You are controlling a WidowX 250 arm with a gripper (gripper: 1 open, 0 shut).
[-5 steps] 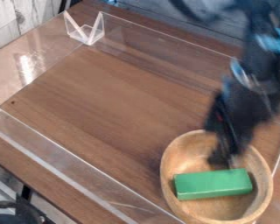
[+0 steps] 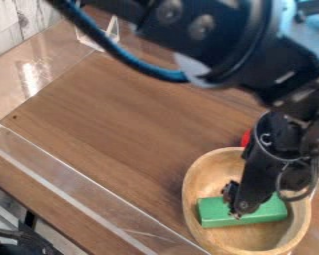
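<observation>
A wooden bowl (image 2: 206, 174) sits at the lower right of the table, holding a green rectangular block (image 2: 218, 211) that lies flat across its bottom. My black gripper (image 2: 239, 197) reaches down into the bowl from the right, its fingertips over the block's upper edge, and partly hides the block and the bowl's back rim. The gripper is open; whether the fingertips touch the block cannot be told. A small red object (image 2: 247, 137) shows just behind the bowl, mostly hidden by the gripper.
The wooden tabletop (image 2: 116, 120) is clear left of the bowl. Clear transparent edging runs along the table's left and front sides. The arm covers much of the upper right.
The arm has come further into view, with the gripper still reaching down into the bowl at the green block. The block has stayed in about the same place.
</observation>
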